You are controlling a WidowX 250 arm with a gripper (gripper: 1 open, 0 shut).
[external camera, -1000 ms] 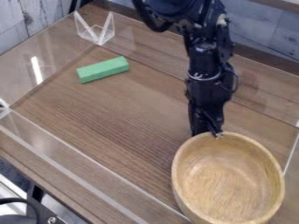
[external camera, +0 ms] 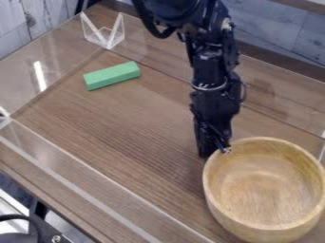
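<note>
My black gripper points down at the upper left rim of a large wooden bowl at the bottom right of the view. Its tips are right at or just behind that rim, and I cannot tell whether they are open, shut or holding it.
A green block lies on the wooden table at the upper left, near a clear plastic frame. The table's middle and left are otherwise clear. A wall stands along the back.
The bowl has shifted to the right, and my gripper and arm have moved slightly left and down in the view.
</note>
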